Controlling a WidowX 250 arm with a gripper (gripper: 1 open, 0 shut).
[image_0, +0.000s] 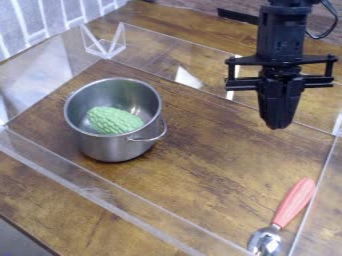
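Observation:
My black gripper (279, 116) hangs in the air at the upper right, pointing down, its fingers together with nothing visible between them. To the left stands a steel pot (127, 145) with a green, bumpy oblong object (114, 119) lying inside it. At the lower right lies a scoop (294, 205) with a salmon-pink handle and a metal head.
Clear plastic walls (47, 146) edge the wooden work surface (214, 170). The middle of the surface between pot and scoop is bare. A white slatted object (34, 20) is at the back left.

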